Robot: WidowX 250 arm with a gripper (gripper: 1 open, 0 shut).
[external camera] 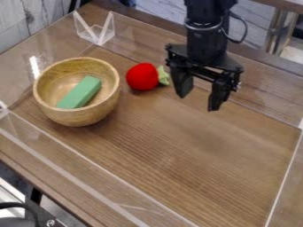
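My black gripper (200,93) hangs over the wooden table (190,173) at the upper middle, its two finger assemblies spread apart with no object visible between them. Left of it are a red round object (142,76) and a small green item (165,74), partly hidden behind the gripper. A light wooden bowl (62,99) at the left holds a green block (81,93).
A clear plastic-like stand or container (92,27) is at the back left. The front and right of the table are clear. Dark cables or parts show at the lower-left corner.
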